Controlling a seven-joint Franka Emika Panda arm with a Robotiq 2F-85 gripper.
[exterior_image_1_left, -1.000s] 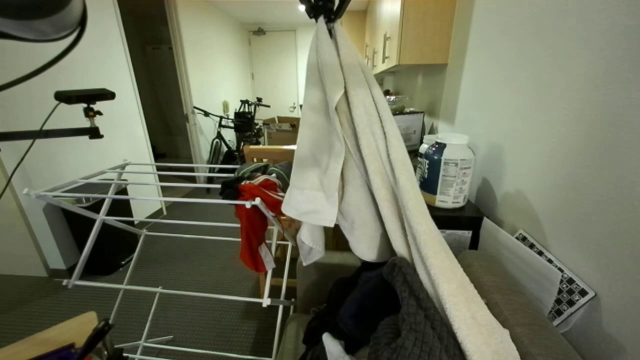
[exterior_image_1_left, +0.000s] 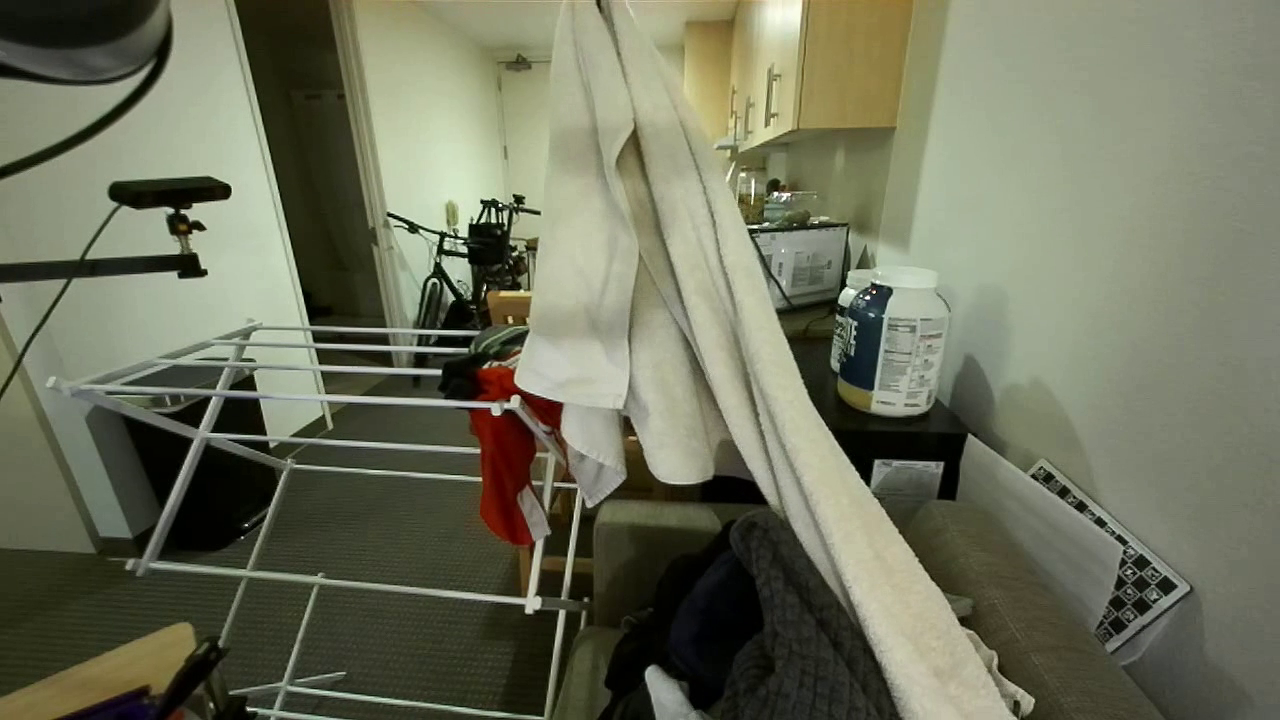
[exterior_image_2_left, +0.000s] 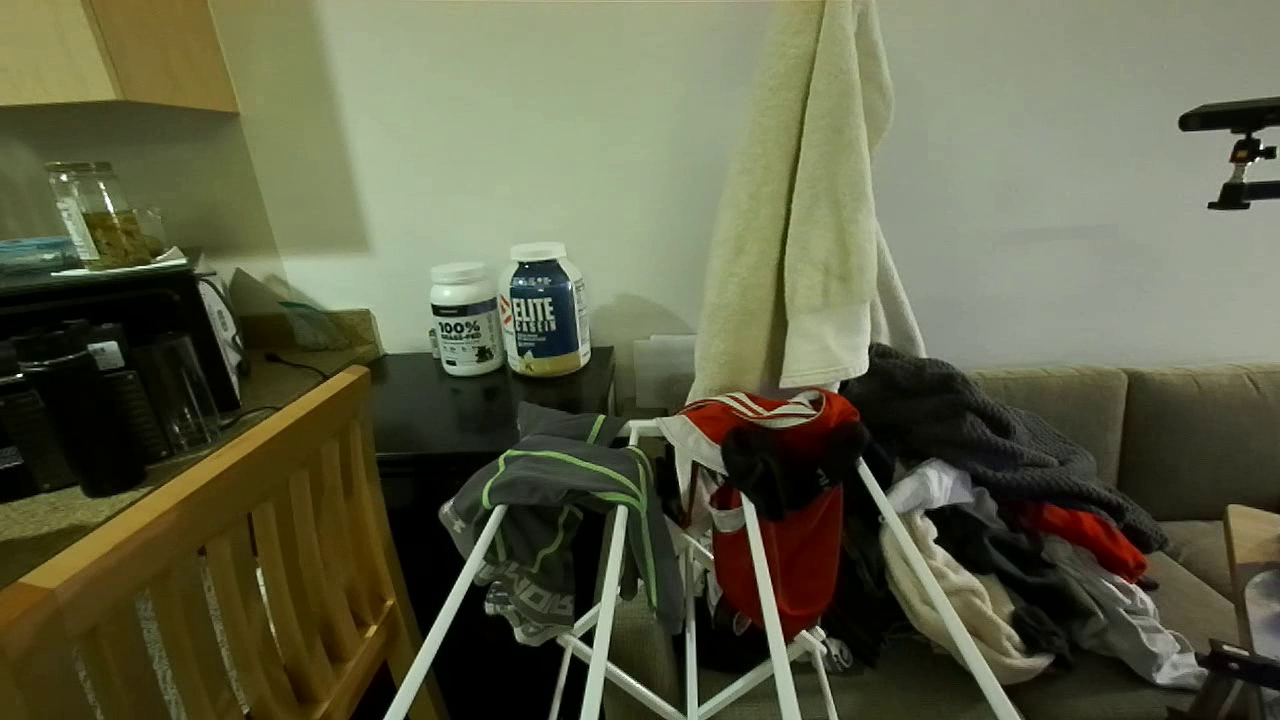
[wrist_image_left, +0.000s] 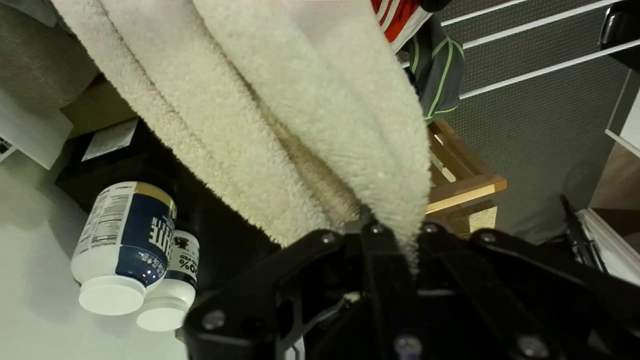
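A cream towel (exterior_image_1_left: 702, 276) hangs in long folds from high up, and one side of it slants down to the sofa at the lower right. My gripper is shut on the towel's upper end, as the wrist view shows; it is above the frame in both exterior views. In exterior view 2 the towel (exterior_image_2_left: 798, 216) hangs behind the drying rack. The white drying rack (exterior_image_1_left: 300, 397) carries a red garment (exterior_image_1_left: 510, 462) and a grey garment with green seams (exterior_image_2_left: 564, 480) at one end.
Dark clothes (exterior_image_1_left: 708, 612) lie heaped on the sofa (exterior_image_2_left: 1044, 396). White and blue tubs (exterior_image_2_left: 546, 312) stand on a black cabinet (exterior_image_2_left: 480, 414) by the wall. A wooden chair (exterior_image_2_left: 240, 540) is close to the rack. Most of the rack's bars are bare.
My gripper has risen out of the top of exterior view 1. The towel has gone up and left with it, its hanging part now partly in front of the red garment.
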